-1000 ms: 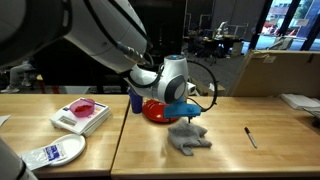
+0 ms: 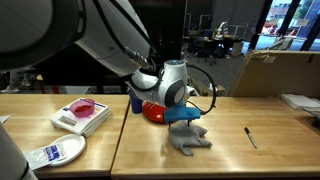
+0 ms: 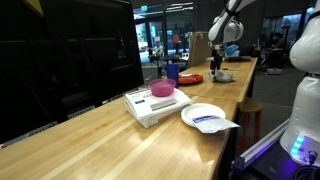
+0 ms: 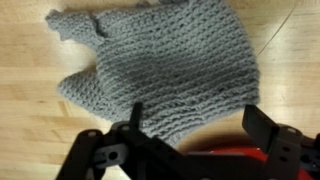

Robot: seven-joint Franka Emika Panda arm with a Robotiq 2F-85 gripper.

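A grey knitted cloth [image 4: 180,65] lies crumpled on the wooden table, filling much of the wrist view. In the first exterior view the same cloth [image 2: 190,139] sits right below my gripper [image 2: 182,121]. The gripper is open, its dark fingers wide apart on either side of the cloth's near part, and nothing is held between them. How much height separates the fingertips from the cloth is hard to tell. Behind the gripper, a red plate [image 2: 154,111] is partly hidden by the arm.
A pink bowl [image 3: 163,88] rests on a white box [image 3: 157,106]. Near it are a white plate [image 3: 203,114] and a blue cup [image 3: 173,72]. A dark marker [image 2: 250,138] lies at the right, with bare table [image 2: 225,160] around it.
Over the last second the gripper has come down slightly toward the cloth. The cloth and the other objects have stayed where they were.
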